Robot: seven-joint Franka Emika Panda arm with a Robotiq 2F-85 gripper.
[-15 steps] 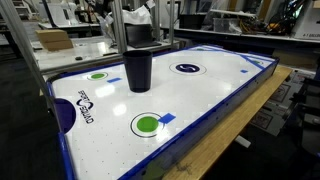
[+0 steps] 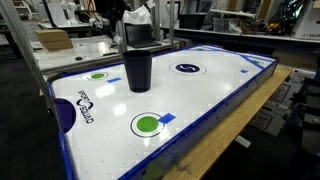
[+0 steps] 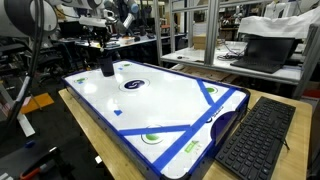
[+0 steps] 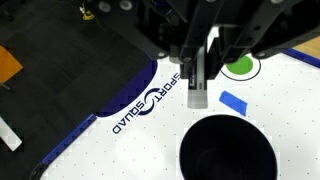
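My gripper is shut on a slim object with a pale grey end, which points down in the wrist view; its upper part is hidden between the dark fingers. What exactly the object is, I cannot tell. Just below it in that view is the round open mouth of a black cup. The same black cup stands upright on the white board in exterior view 1, and the black cup is at the far left end in exterior view 2. Part of the arm shows dark and small at the top there.
The white board has a blue border, blue tape pieces and round green and navy marks. Much of it is bare. In exterior view 2 a black keyboard lies beside the board, and a laptop stands behind it.
The dark arm parts at the top edge of exterior view 1 have shifted slightly. The black cup and the board have stayed put.
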